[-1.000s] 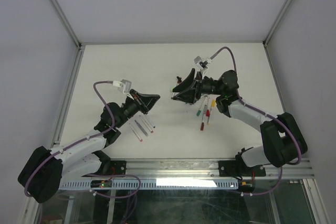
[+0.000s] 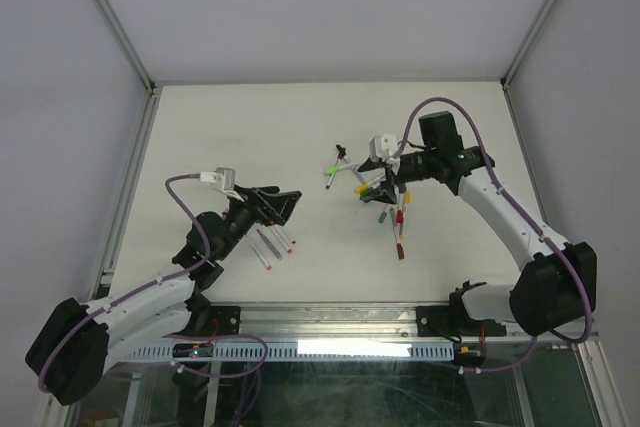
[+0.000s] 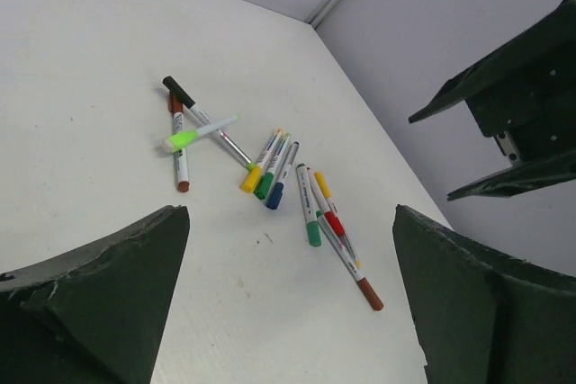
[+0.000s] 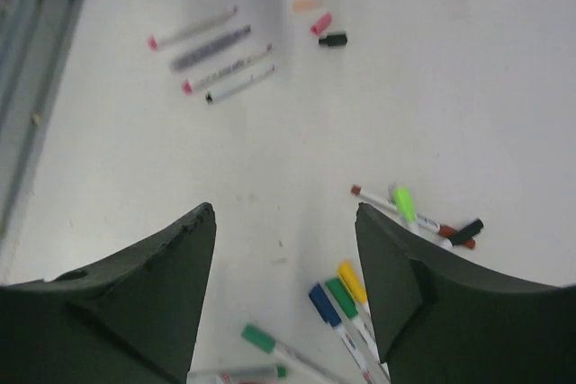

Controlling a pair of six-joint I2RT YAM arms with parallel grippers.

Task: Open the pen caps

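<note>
My left gripper point(image 2: 285, 205) stands open over the left part of the table, nothing between its fingers. Held open above the right-hand markers, my right gripper point(image 2: 374, 179) is empty too. In the left wrist view, a green highlighter point(image 3: 202, 134) lies across a brown marker point(image 3: 181, 155) and a black marker point(image 3: 209, 120). Beside them are yellow point(image 3: 261, 163), green point(image 3: 272, 168) and blue point(image 3: 283, 177) markers. Further right is another group, including a green-ended marker point(image 3: 308, 204) and a brown-ended one point(image 3: 370, 293). Several slim pens point(image 4: 227, 69) lie roughly parallel on the left.
In the right wrist view, loose black point(image 4: 333, 40), pink point(image 4: 321, 23) and orange point(image 4: 307, 4) caps lie apart from the slim pens, close to the left gripper. The middle and back of the white table point(image 2: 250, 127) are mostly bare.
My right gripper has moved right and now hangs over the right-hand markers. The brown-ended marker lies further right and forward than a second ago. The left arm has shifted slightly.
</note>
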